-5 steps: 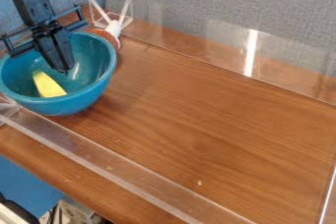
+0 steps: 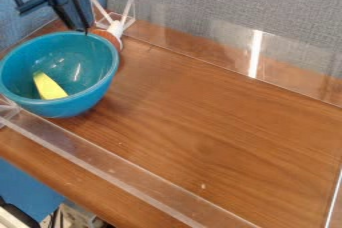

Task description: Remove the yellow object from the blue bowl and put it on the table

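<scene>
The yellow object (image 2: 50, 86), wedge-like in outline, lies inside the blue bowl (image 2: 91, 100), against the near part of its inner wall. The bowl stands at the left end of the table. Above the bowl's far rim hangs my black gripper (image 2: 75, 24), clear of the yellow object. No object shows at its fingers, but they are too small and dark to tell how far apart they stand.
Just behind the bowl stands an orange and white item (image 2: 111, 28) with white prongs, close to the gripper. Bare wooden table (image 2: 214, 122) spreads to the right of the bowl. A clear raised edge (image 2: 134, 177) runs along the table's near side.
My gripper has risen out of the bowl and moved toward its far rim, slightly right. The yellow object and the bowl look unmoved.
</scene>
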